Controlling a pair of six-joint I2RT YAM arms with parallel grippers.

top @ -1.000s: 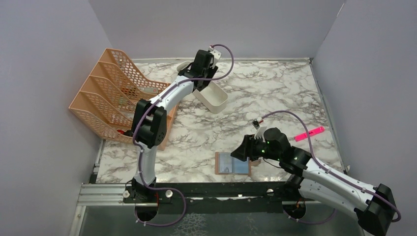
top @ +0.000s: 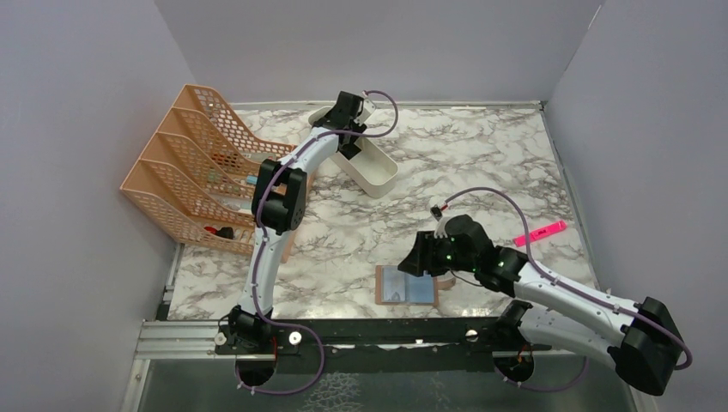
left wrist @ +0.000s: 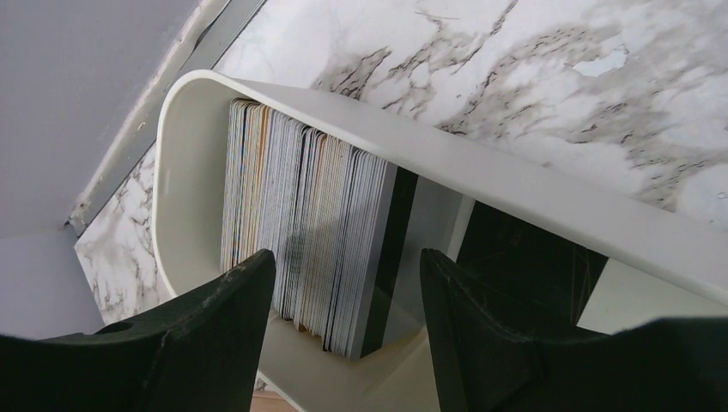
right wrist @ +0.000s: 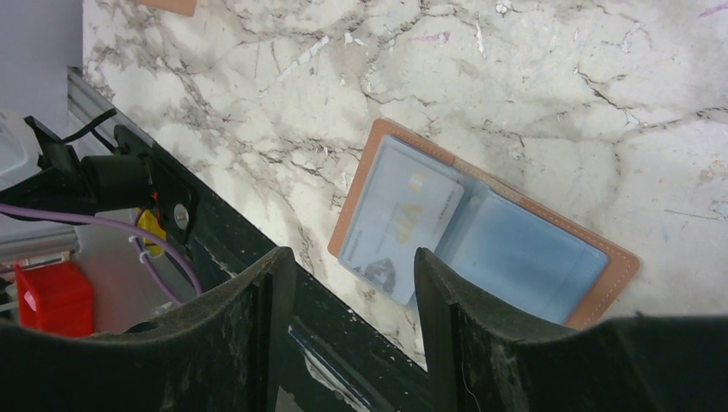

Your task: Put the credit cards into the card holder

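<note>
A packed stack of cards (left wrist: 335,240) stands on edge at one end of the white container (left wrist: 193,146) at the back of the table. My left gripper is over it, open, fingers either side of the stack's near part, with no visible grip. The open card holder (right wrist: 532,253), tan-edged with pale blue sleeves, lies at the front of the table; a pale insert or card shows in its left side. My right gripper hangs open over it with nothing between its fingers.
An orange compartment rack (top: 185,146) with small items fills the left side. A pink bar (top: 539,233) lies at the right edge. Grey walls bound the back and sides; the middle and back right of the table are clear.
The left arm has shifted slightly left and toward the back over the container. The right gripper has moved a little left and toward the back, above the card holder.
</note>
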